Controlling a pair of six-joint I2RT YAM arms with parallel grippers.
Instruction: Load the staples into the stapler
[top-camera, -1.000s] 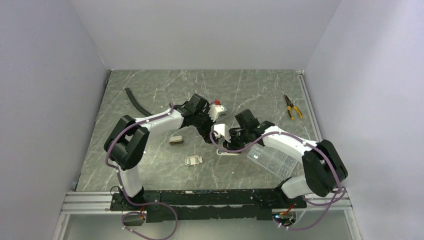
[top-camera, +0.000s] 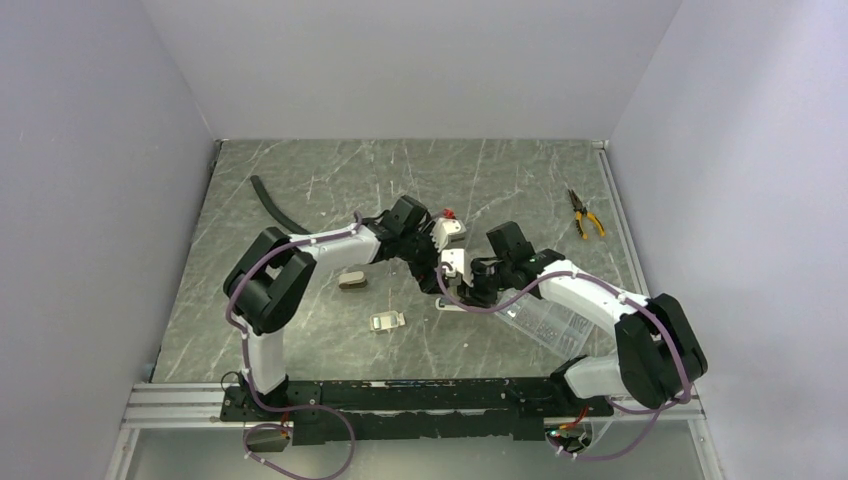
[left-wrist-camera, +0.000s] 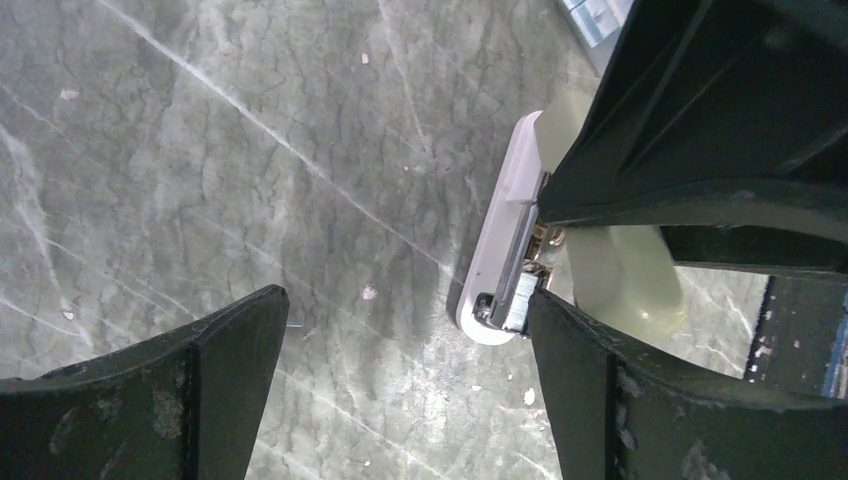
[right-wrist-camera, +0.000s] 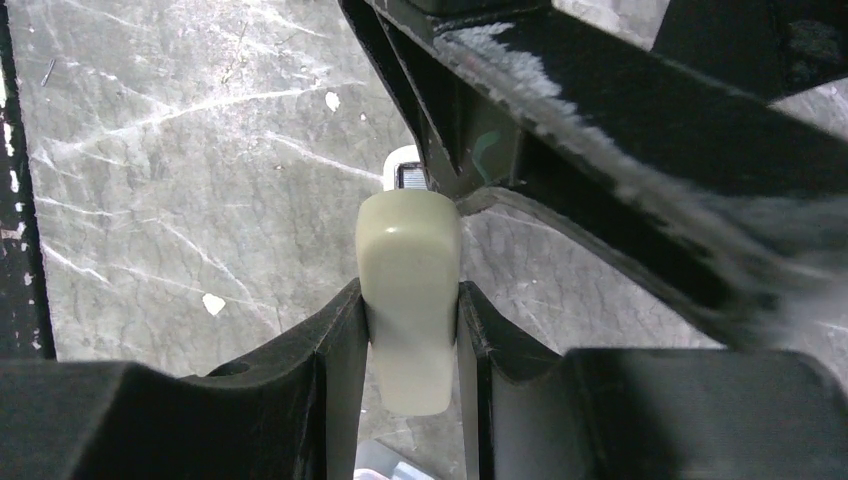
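The stapler's pale base (left-wrist-camera: 485, 265) lies on the grey table, its metal channel exposed at the near end. Inside that end shows a silvery block (left-wrist-camera: 521, 300), perhaps staples. My right gripper is shut on the stapler's cream top (right-wrist-camera: 408, 280), which is raised off the base and hides most of it in the right wrist view. Just left of the base, my left gripper stands open and empty, its right fingertip beside the channel's end. From above, both grippers crowd over the stapler base (top-camera: 447, 304).
A clear compartment box (top-camera: 548, 325) lies right of the stapler. Left of it are a beige block (top-camera: 352, 281) and a cream case (top-camera: 387, 321). Pliers (top-camera: 584, 214) rest at back right, a dark tube (top-camera: 275, 205) at back left. The back table is mostly free.
Both arms have shifted a little to the right, and the left gripper has come lower toward the stapler. The base has moved only slightly, if at all.
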